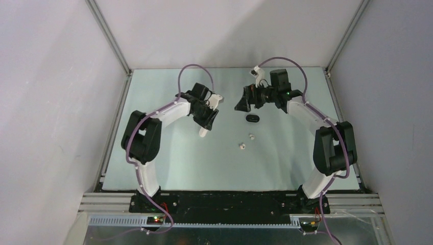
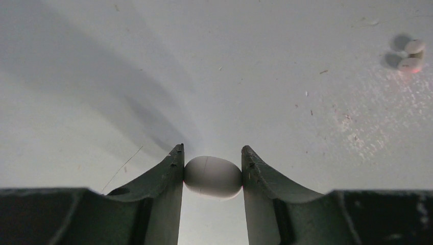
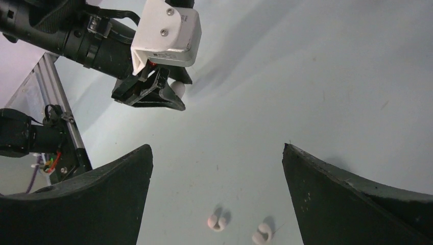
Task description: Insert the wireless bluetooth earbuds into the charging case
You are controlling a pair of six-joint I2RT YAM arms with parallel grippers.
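Observation:
A white rounded charging case [image 1: 203, 132] is held above the table by my left gripper [image 1: 206, 126], which is shut on it. The left wrist view shows the smooth end of the case [image 2: 212, 176] between both fingertips; whether its lid is up I cannot tell. Two small white earbuds lie apart on the table, a nearer earbud [image 1: 242, 146] and a farther earbud [image 1: 251, 136]. Both show low in the right wrist view, one earbud [image 3: 217, 222] left of the other earbud [image 3: 262, 234]. My right gripper is open and empty, above the table beyond them.
A small black oval object [image 1: 252, 118] lies on the table close to the right gripper's fingers. The pale table [image 1: 214, 171] is clear in front of both arms except for the two earbuds and the black oval object. Left of the right gripper, the left arm [image 3: 89, 48] reaches into the right wrist view.

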